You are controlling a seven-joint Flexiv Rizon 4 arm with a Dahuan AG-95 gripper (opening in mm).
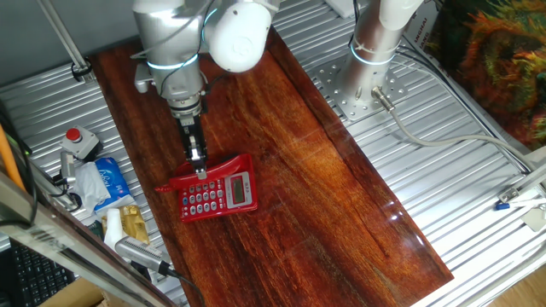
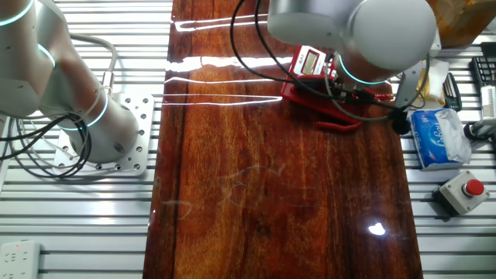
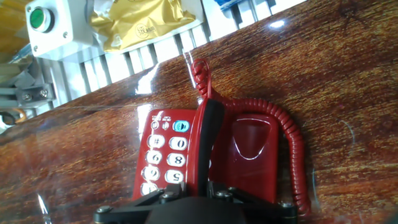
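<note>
A red desk telephone (image 1: 214, 198) with a keypad and small display lies on the wooden table near its left edge. From above, my gripper (image 1: 201, 173) comes down at the keypad's upper side, by the red handset (image 1: 226, 166). In the wrist view the handset (image 3: 200, 146) runs lengthwise to my gripper, whose fingers stand close on both sides of it and look shut on it. Beside it the recessed red cradle (image 3: 254, 140) shows bare, with the coiled cord (image 3: 292, 134) curving around. In exterior view 2 the arm partly covers the phone (image 2: 308, 62).
Off the table's left edge lie a blue-and-white tissue pack (image 1: 111, 182), a red-button box (image 1: 79, 142) and a gold packet (image 1: 134, 223). My arm's base (image 1: 363, 85) stands beyond the right edge. Much of the wooden table (image 1: 341, 222) is clear.
</note>
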